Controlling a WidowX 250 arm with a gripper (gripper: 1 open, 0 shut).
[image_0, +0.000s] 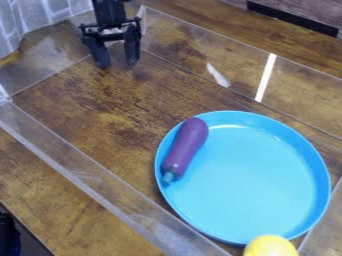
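My dark gripper (114, 47) hangs open at the top left above the wooden table, its two fingers apart. A purple toy eggplant (187, 145) lies on the left part of a round blue plate (261, 180) at the lower right. A yellow object (270, 247) sits at the plate's front edge, partly cut off by the frame.
The middle and left of the wooden table (100, 135) are bare. Clear panels run along the left and front, and a white strip (265, 77) lies toward the back right.
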